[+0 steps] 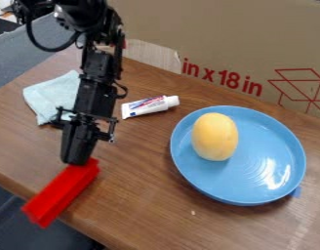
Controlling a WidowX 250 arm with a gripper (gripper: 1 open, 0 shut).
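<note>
My black gripper [77, 154] points down at the left of the table, its shut fingertips at the upper end of a red bar-shaped object [59, 194]. The red object lies diagonally at the table's near-left edge; whether anything is between the fingertips is hard to see.
A blue plate [260, 172] with a yellow oval object [215, 137] is on the right. A white tube [149, 105] and a pale cloth [46, 95] lie behind the gripper. A cardboard box [234, 44] stands at the back. The middle front of the table is clear.
</note>
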